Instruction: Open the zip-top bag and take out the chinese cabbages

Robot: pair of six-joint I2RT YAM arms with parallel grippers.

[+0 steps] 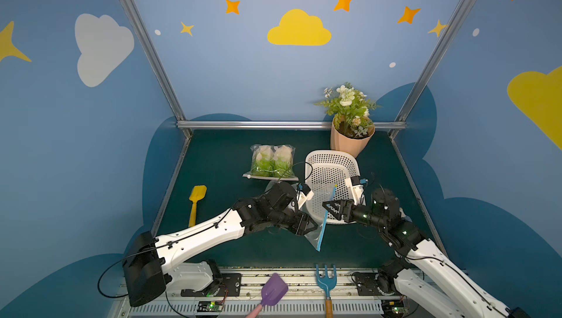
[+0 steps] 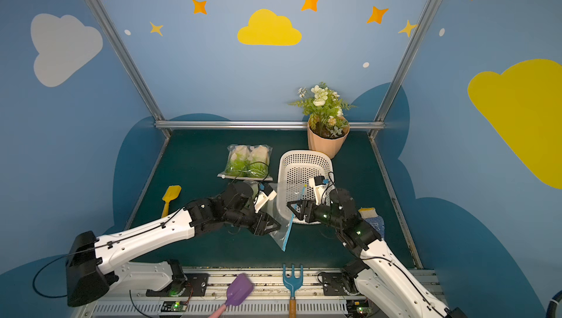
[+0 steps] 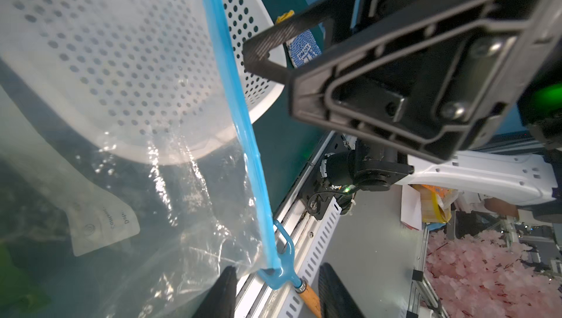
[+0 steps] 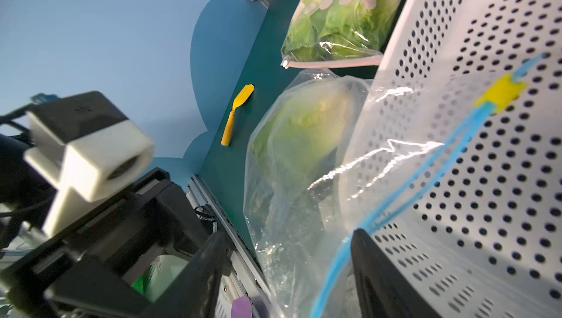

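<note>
A clear bag with a blue zip top lies partly over the white basket in both top views; in the right wrist view its zip, with a yellow slider (image 4: 500, 92), is partly parted, and greens (image 4: 301, 125) show inside. My left gripper stands open at the zip's lower end, apparently nothing gripped. My right gripper stands open over the blue zip strip, higher along it. Both grippers are near each other at the basket's front left.
A sealed bag of cabbages (image 1: 273, 160) lies at the back, beside the white basket (image 1: 316, 157). A potted plant (image 1: 351, 136) stands behind. A yellow spatula (image 1: 196, 198) lies left. A purple spatula (image 1: 272, 288) and blue fork (image 1: 326, 283) lie at the front rail.
</note>
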